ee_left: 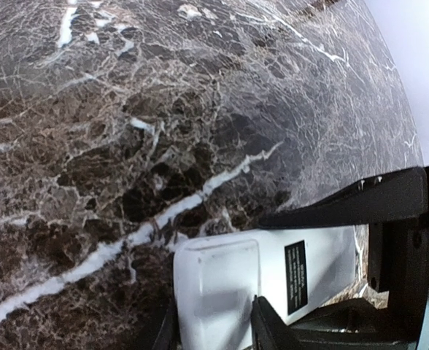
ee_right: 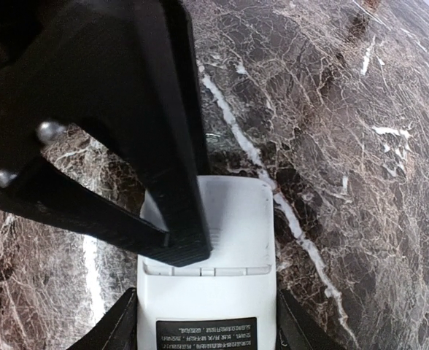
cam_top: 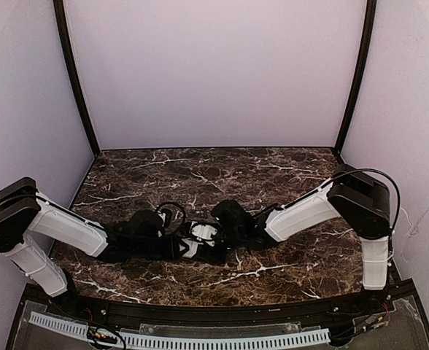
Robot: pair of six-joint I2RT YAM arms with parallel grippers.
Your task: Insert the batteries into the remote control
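Note:
The white remote control [cam_top: 190, 249] lies back side up between the two grippers at the table's middle. In the left wrist view its battery cover [ee_left: 218, 288] faces up, with a dark label beside it. Fingertips of my left gripper [cam_top: 180, 247] sit at the cover end. In the right wrist view the remote's cover [ee_right: 233, 219] shows upright in frame, black fingers over its upper left. My right gripper [cam_top: 209, 248] is at the remote from the right. How far either finger is closed is hard to tell. No batteries are visible.
The dark marble tabletop [cam_top: 207, 171] is clear behind and in front of the arms. Pale walls stand at the back and both sides.

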